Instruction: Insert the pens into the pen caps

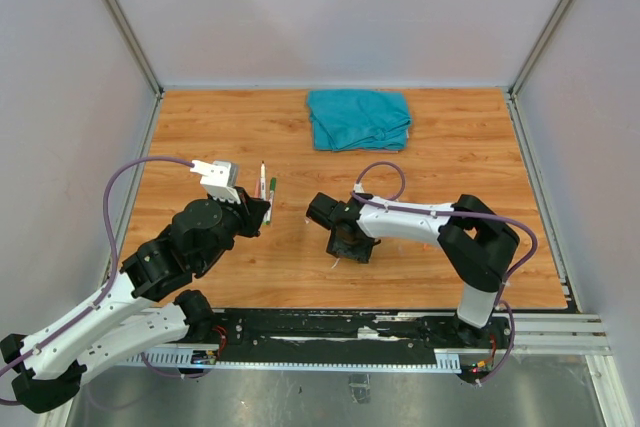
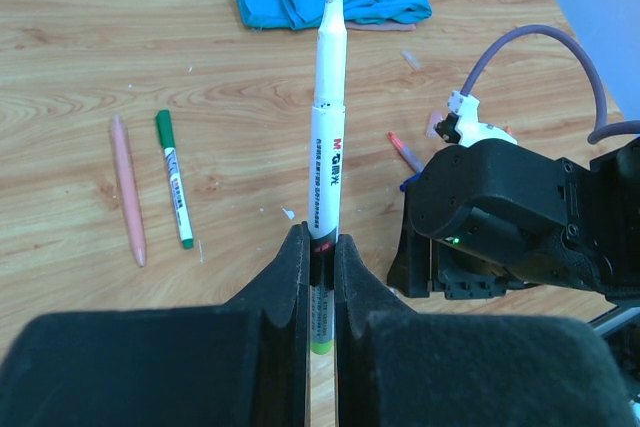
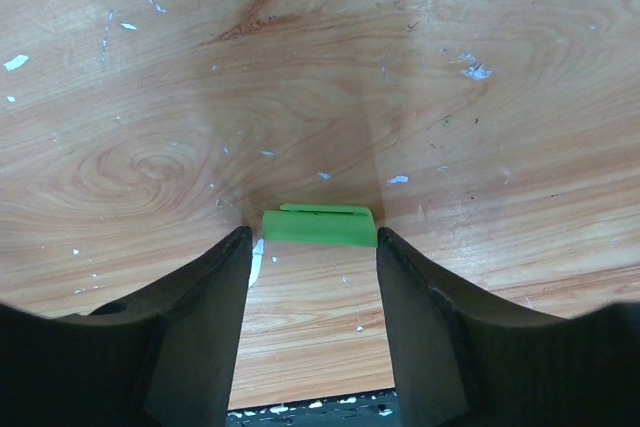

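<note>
My left gripper is shut on a white marker (image 2: 326, 157), held upright with its dark tip exposed at the top. A green pen cap (image 3: 319, 228) lies flat on the table near the front edge, between the fingertips of my right gripper, which are low around it; whether they press on it is hard to tell. A green-capped pen (image 2: 175, 177) and a pink pen (image 2: 128, 190) lie on the table, with a red pen (image 2: 405, 151) near the right arm.
A folded blue cloth (image 1: 359, 119) lies at the back middle. The wooden table (image 1: 220, 117) is bare at the back left and back right. Walls enclose the table on the sides and back.
</note>
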